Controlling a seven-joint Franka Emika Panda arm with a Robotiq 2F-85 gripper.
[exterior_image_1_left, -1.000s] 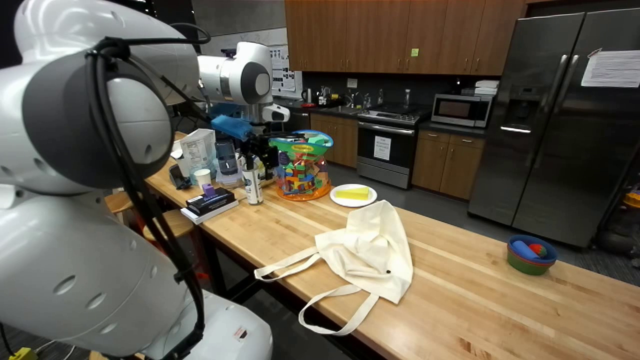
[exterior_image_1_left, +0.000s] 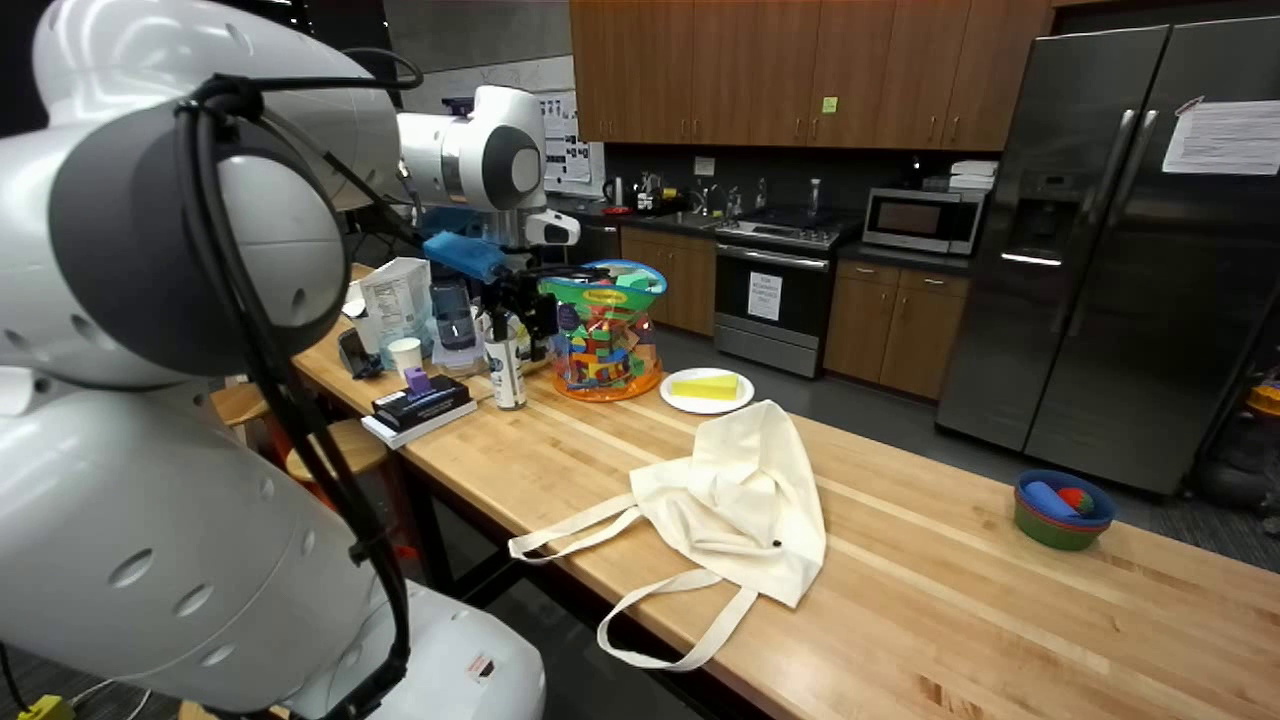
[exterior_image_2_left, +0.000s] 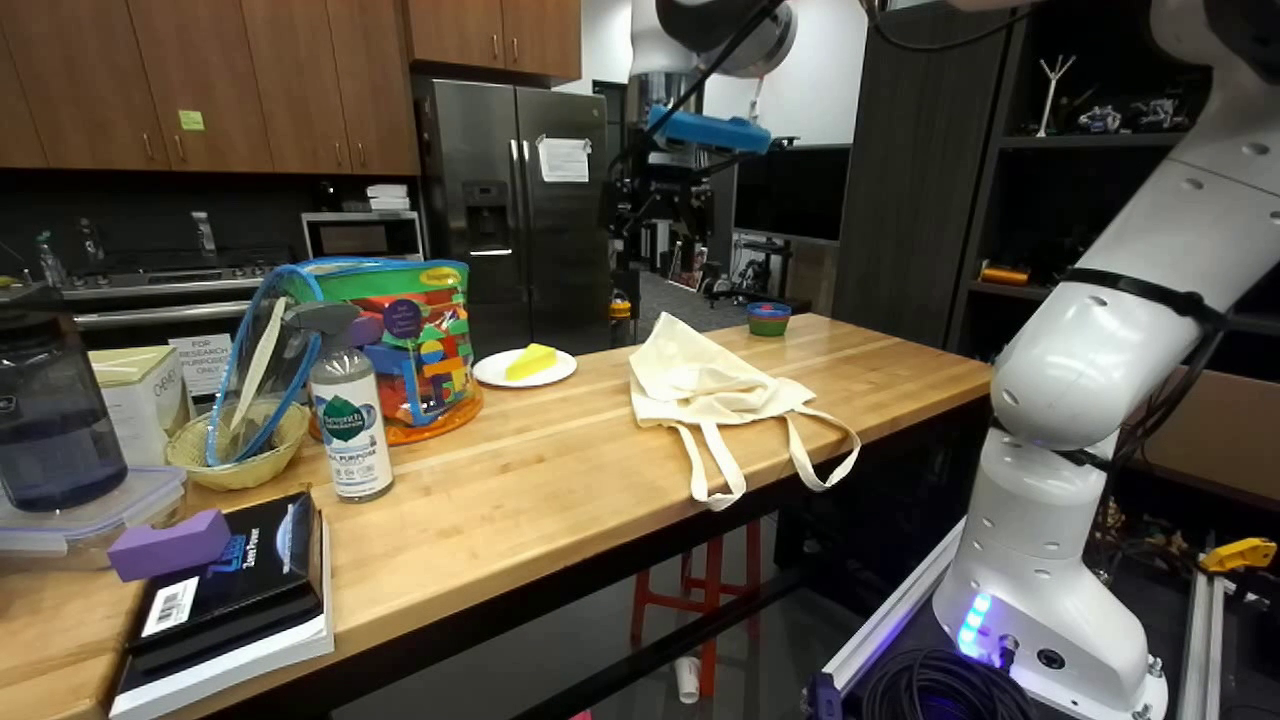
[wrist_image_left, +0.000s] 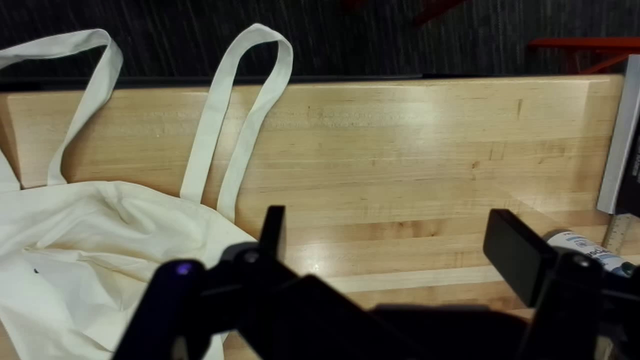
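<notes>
My gripper is open, its two dark fingers wide apart in the wrist view with only bare tabletop showing between them. In exterior view 2 the gripper (exterior_image_2_left: 660, 206) hangs well above the table. A cream cloth tote bag (exterior_image_1_left: 732, 504) lies crumpled on the wood, its two straps reaching over the near edge. The wrist view shows the same bag (wrist_image_left: 102, 252) at the left, lower than the fingers. Behind it, a white plate (exterior_image_1_left: 678, 404) carries a yellow block (exterior_image_1_left: 705, 386).
A clear bag of colourful blocks (exterior_image_2_left: 420, 348), a spray bottle (exterior_image_2_left: 350, 420) and books topped by a purple block (exterior_image_2_left: 168, 546) crowd one end. Stacked bowls (exterior_image_1_left: 1062, 528) hold a blue and a red item. Much of the tabletop (exterior_image_1_left: 960, 600) around the bowls is bare.
</notes>
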